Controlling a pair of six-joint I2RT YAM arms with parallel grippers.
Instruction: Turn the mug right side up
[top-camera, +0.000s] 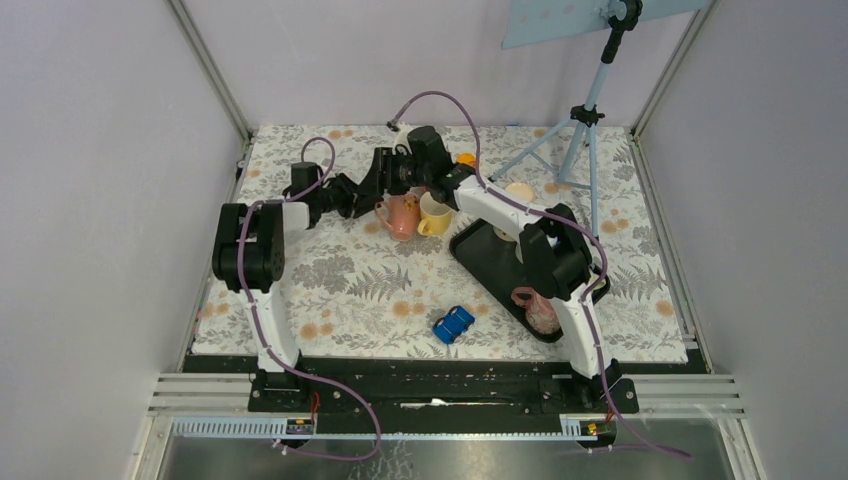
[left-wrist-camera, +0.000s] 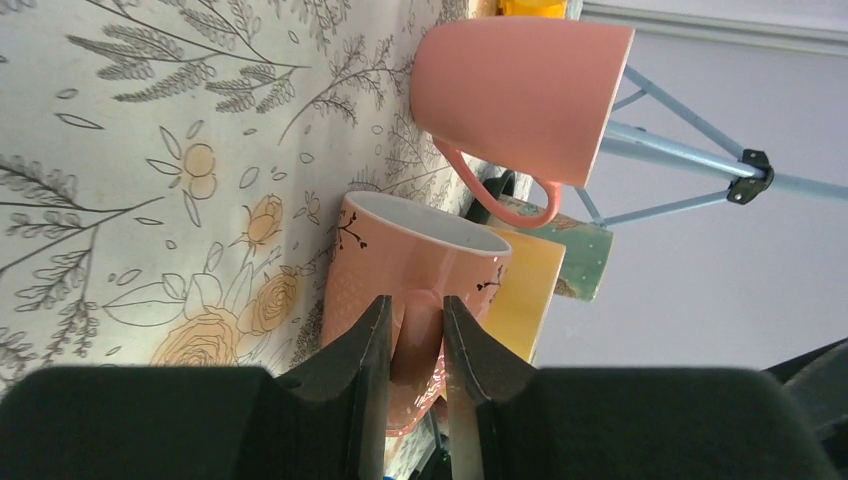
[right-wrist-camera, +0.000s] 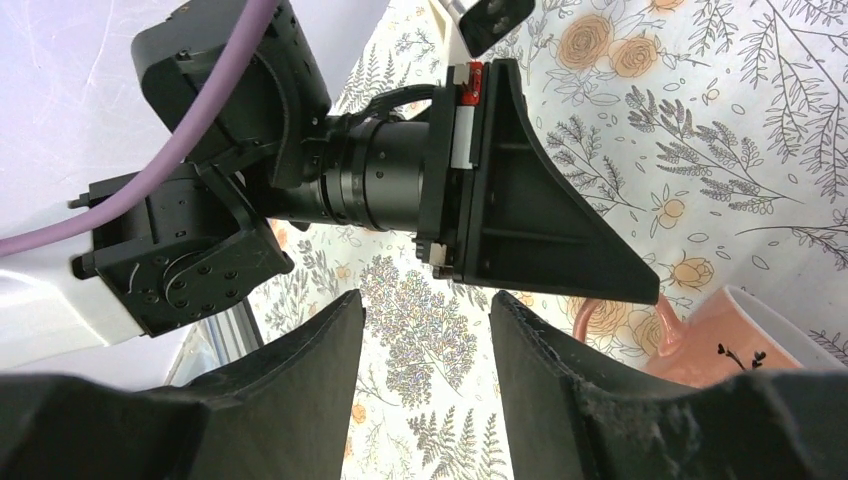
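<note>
A pink mug (top-camera: 404, 220) (left-wrist-camera: 365, 260) (right-wrist-camera: 705, 355) with a dark branch pattern lies below my grippers, beside a yellow mug (top-camera: 436, 218) (left-wrist-camera: 525, 295). My left gripper (top-camera: 355, 200) has its fingers part open around the mug's handle; whether they touch it is unclear. In the right wrist view that gripper's black finger reaches over the handle. My right gripper (top-camera: 390, 170) stands open above and behind the left one, with only tablecloth between its fingers. Another pink mug (left-wrist-camera: 515, 90) stands upright in the left wrist view.
A black tray (top-camera: 485, 270) with cups sits at the right, a blue toy car (top-camera: 453, 324) at the front. An orange toy (top-camera: 465, 159) and a tripod (top-camera: 585, 115) stand at the back. The front-left cloth is clear.
</note>
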